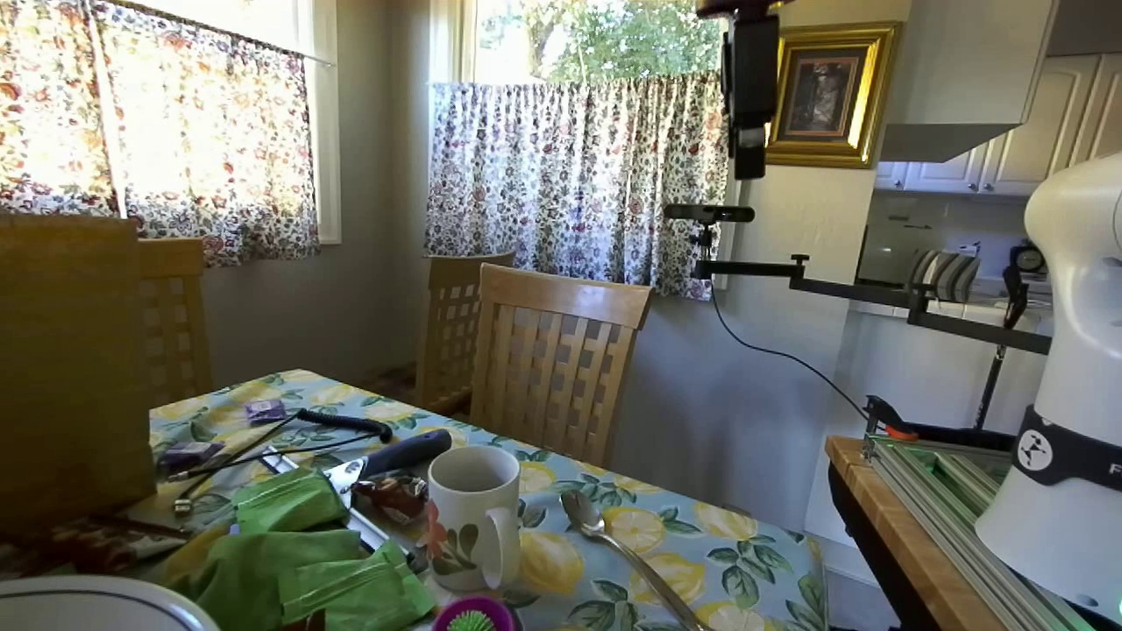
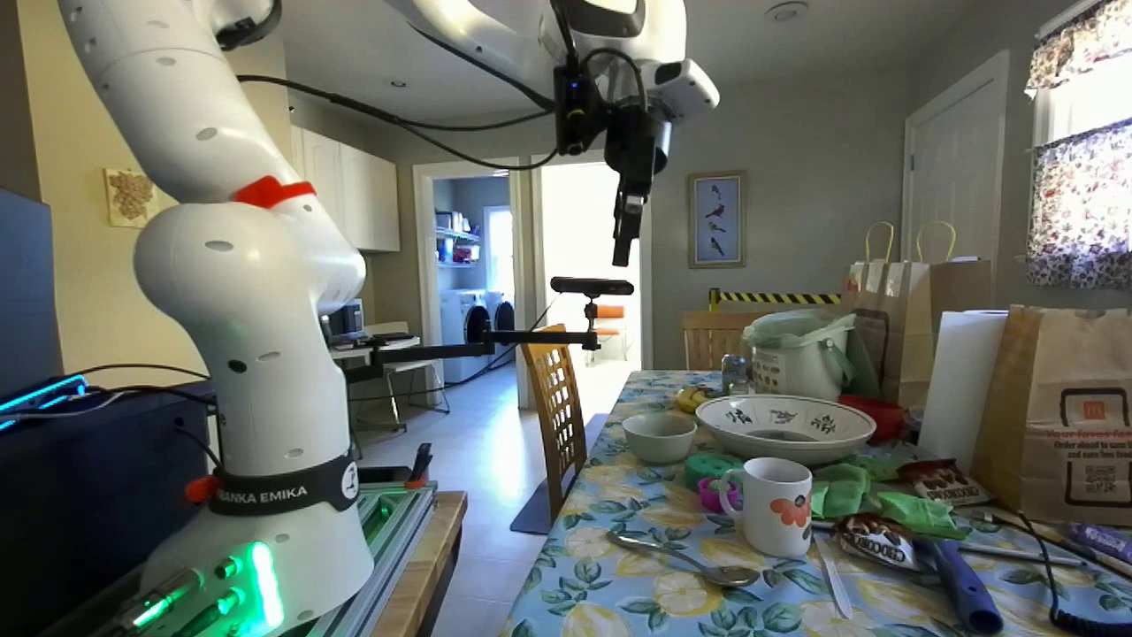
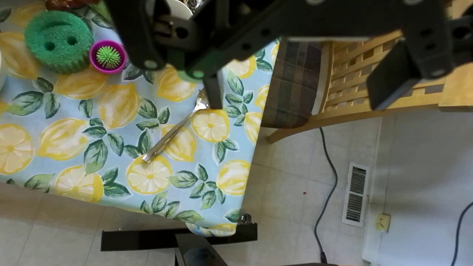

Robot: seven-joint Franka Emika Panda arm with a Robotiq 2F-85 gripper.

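High above the table hangs my gripper (image 2: pixel 626 235), touching nothing. Its two fingers stand wide apart in the wrist view, so it is open and empty. A metal spoon (image 3: pixel 170 137) lies on the lemon-print tablecloth (image 3: pixel 66 137); one finger (image 3: pixel 215 94) overlaps its bowl in that view, well above it. The white mug with a flower (image 2: pixel 776 508) stands upright beside the spoon. Near the mug are a green sponge (image 3: pixel 60 42) and a magenta cup with green bristles (image 3: pixel 108 57).
Green wrappers (image 1: pixel 305 557), a blue-handled tool (image 2: pixel 960 594) and cables clutter the table past the mug. Bowls (image 2: pixel 660 436) and paper bags (image 2: pixel 1072 414) stand further along. A wooden chair (image 1: pixel 557 358) is at the table's side. The camera bar (image 1: pixel 862 289) reaches out below the gripper.
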